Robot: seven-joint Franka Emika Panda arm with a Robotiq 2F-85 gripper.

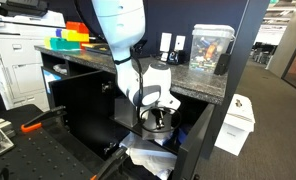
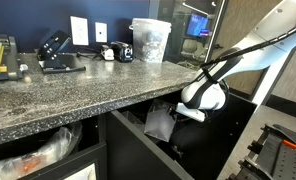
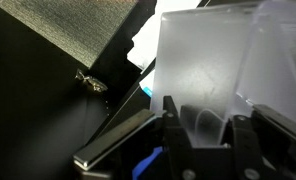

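A clear, greyish plastic piece (image 3: 183, 62) with a flat face and straight edges fills the middle of the wrist view. My gripper is shut on its near edge, with a finger on either side. In exterior view 2 the same plastic piece (image 2: 160, 124) hangs down from my gripper inside the open black drawer or cabinet space under the counter. The arm mostly hides my gripper in exterior view 1. Whether the plastic touches the floor of that space cannot be made out.
White cloth or paper (image 1: 151, 158) lies low in the open space. Black panels (image 1: 195, 140) wall it in. The stone countertop (image 1: 191, 82) runs behind, bearing a clear tub (image 1: 211, 46) and coloured blocks (image 1: 70, 40). A white box (image 1: 235, 125) stands on the floor at right.
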